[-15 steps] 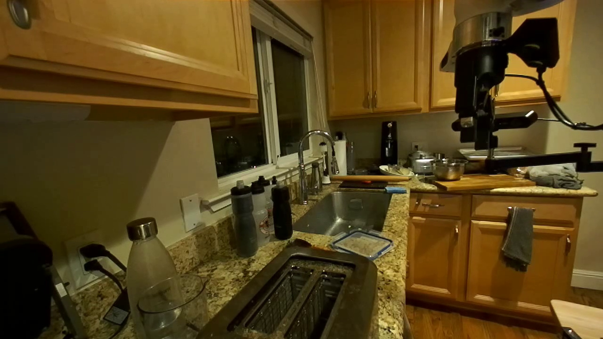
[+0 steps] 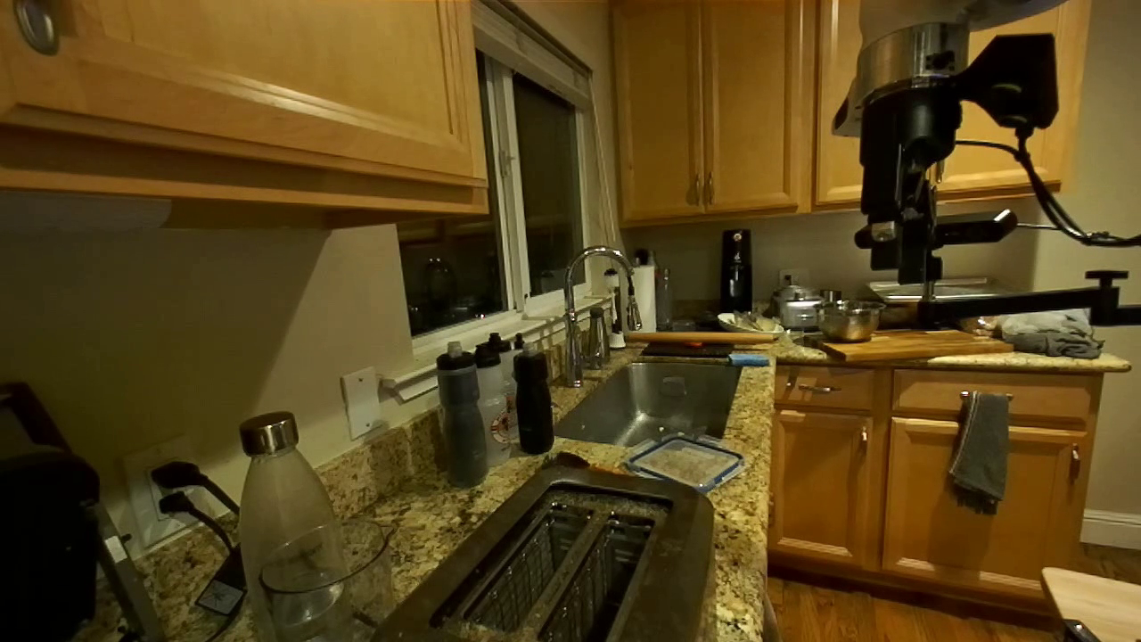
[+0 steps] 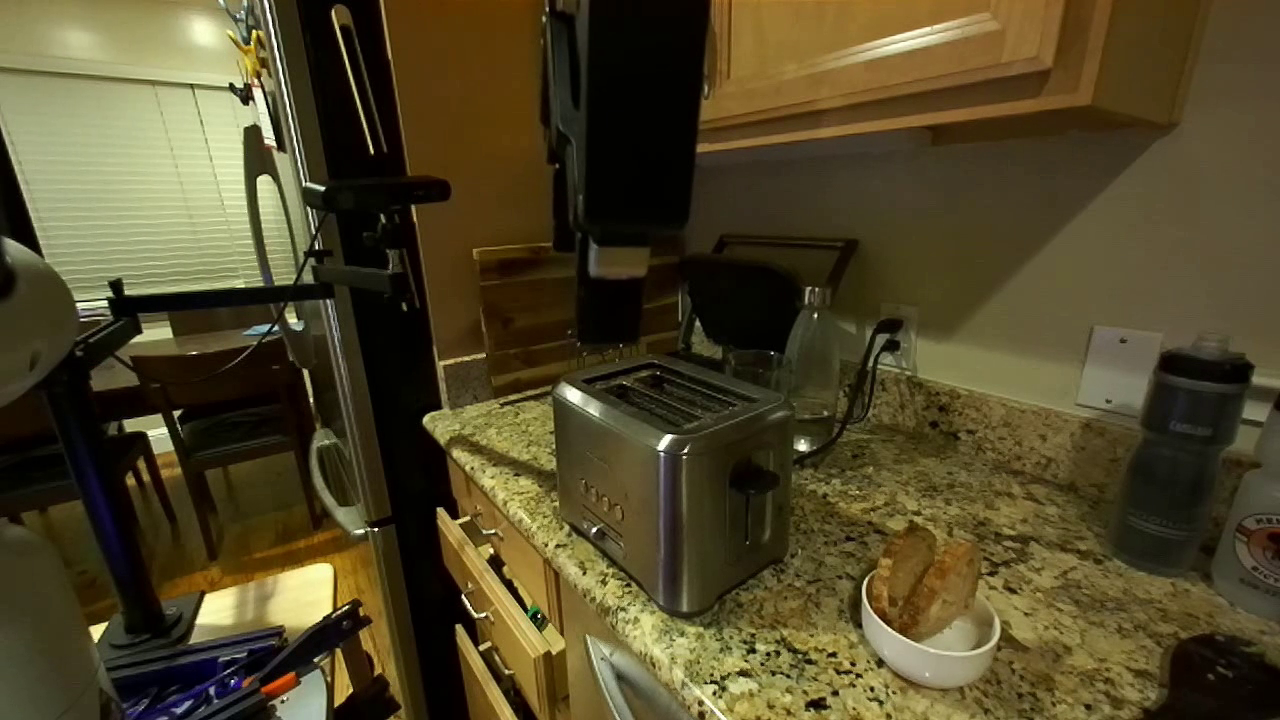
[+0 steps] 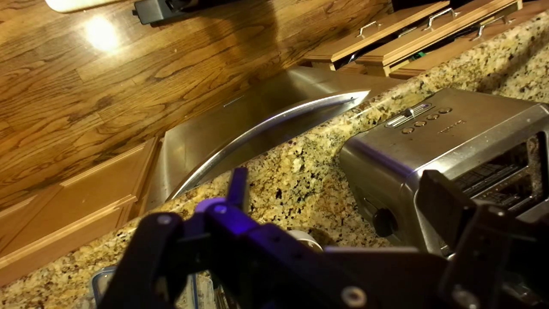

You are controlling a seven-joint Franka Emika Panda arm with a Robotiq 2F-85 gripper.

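In the wrist view my gripper stands open, its two fingers far apart, with countertop and part of the toaster showing between them. It hangs in the air, seen side-on in exterior view 1. A stainless toaster (image 3: 672, 492) sits on the counter; both slots look empty, and its lever (image 3: 755, 481) is near the top of its track. Beside it, a white bowl (image 3: 930, 654) holds bread slices (image 3: 924, 582) standing on edge. From the wrist, only a bit of the bowl's rim (image 4: 307, 238) shows past the gripper body, and the bread is hidden.
A clear bottle (image 2: 289, 514) and an empty glass (image 2: 326, 578) stand by the toaster near the wall. Several sports bottles (image 2: 462, 417) line the backsplash. A blue-rimmed lid or container (image 2: 685, 462) lies near the sink (image 2: 669, 401). Open drawers (image 3: 510, 600) jut out below the counter.
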